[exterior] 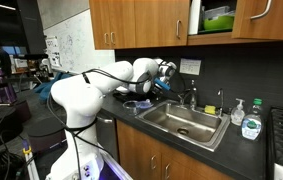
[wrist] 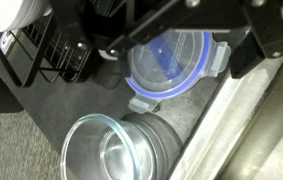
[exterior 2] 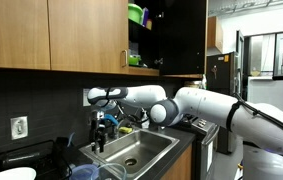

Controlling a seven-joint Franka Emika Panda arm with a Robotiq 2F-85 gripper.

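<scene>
A round clear lid with a blue rim [wrist: 171, 88] lies on the dark counter in the wrist view. My gripper stands open above it, its dark fingers spread to either side of the lid in that view. Beside the lid is a clear glass bowl [wrist: 81, 155], empty as far as it shows. Exterior view 2 has the gripper [exterior 2: 99, 146] over the counter at the near end of the sink, with clear bowls close by. How high the fingers are above the lid is hard to tell.
The steel sink [exterior: 206, 127] lies to the right of the gripper in exterior view 1. A dark dish rack [wrist: 66, 45] stands at the upper left of the wrist view. Soap bottles [exterior: 251, 122] stand beyond the sink, and wall cabinets [exterior: 141, 24] hang overhead.
</scene>
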